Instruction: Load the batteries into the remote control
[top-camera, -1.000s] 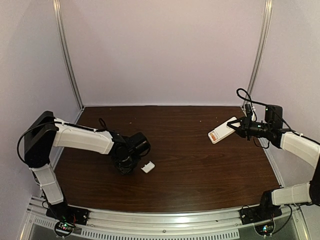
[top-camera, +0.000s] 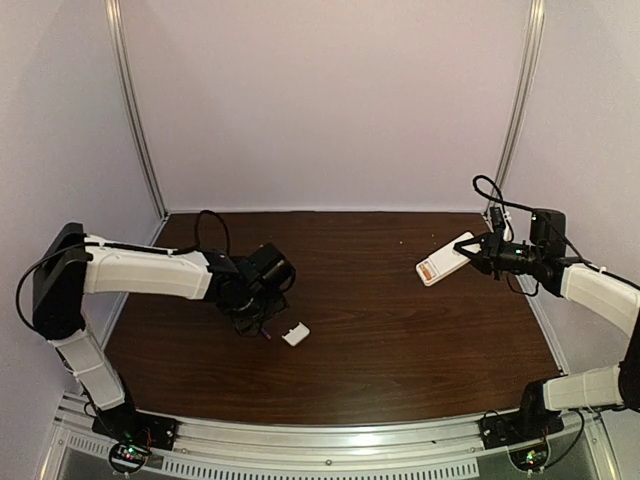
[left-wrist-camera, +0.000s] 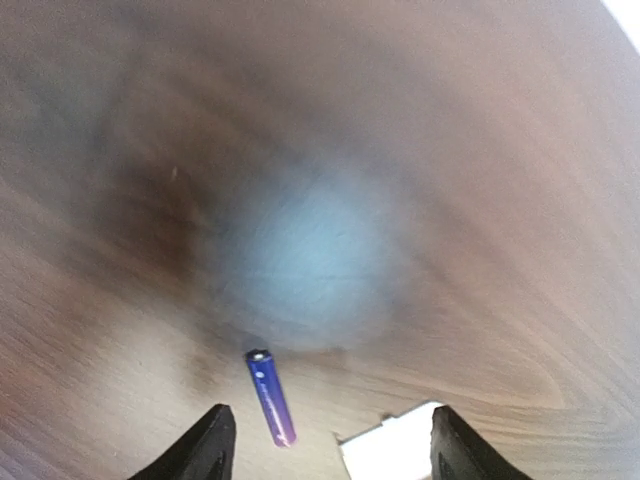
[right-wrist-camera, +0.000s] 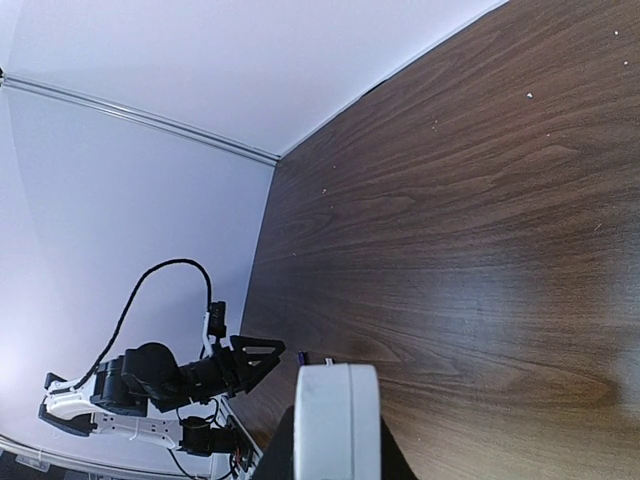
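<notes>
My right gripper (top-camera: 468, 250) is shut on the white remote (top-camera: 440, 263), holding it at the right side; in the right wrist view the remote (right-wrist-camera: 337, 420) fills the lower middle. My left gripper hangs part open over the table with nothing between its fingers. Below it lie a blue battery (left-wrist-camera: 271, 398) and, to the battery's right, the white cover (left-wrist-camera: 388, 448), also visible in the top view (top-camera: 296, 334). The battery is mostly hidden beside the left gripper in the top view.
The dark wooden table (top-camera: 380, 360) is otherwise clear in the middle, front and back. Pale walls with metal corner rails enclose it on the sides and back.
My left arm has moved up and toward the left, uncovering more of the table beside the cover. The right arm and remote have stayed still.
</notes>
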